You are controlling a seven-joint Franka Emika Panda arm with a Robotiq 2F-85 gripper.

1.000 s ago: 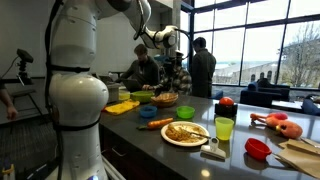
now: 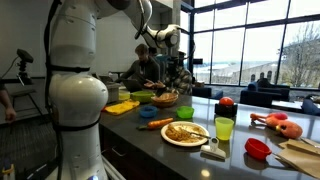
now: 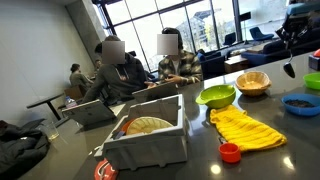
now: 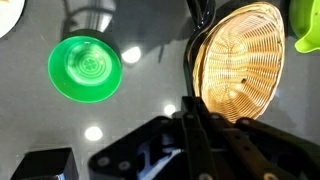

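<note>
My gripper is shut on a black utensil (image 4: 188,62), whose long thin handle runs up from the fingertips in the wrist view. Its wider dark end (image 3: 289,70) hangs in the air at the right of exterior view 2, clear of the table. Below it in the wrist view, a woven basket (image 4: 243,62) lies on the right and a green bowl (image 4: 85,69) on the left. How the fingers meet the handle is too small to make out.
A pasta plate (image 2: 185,134), a yellow cup (image 2: 224,129) and a red bowl (image 2: 257,149) stand on the near table. A yellow cloth (image 3: 246,129), a blue bowl (image 3: 300,105) and a grey bin (image 3: 146,145) are also around. People sit behind the table.
A standing person in dark clothes behind the arm has gone from view. The arm shows little clear movement, and the tabletop items stay in place.
</note>
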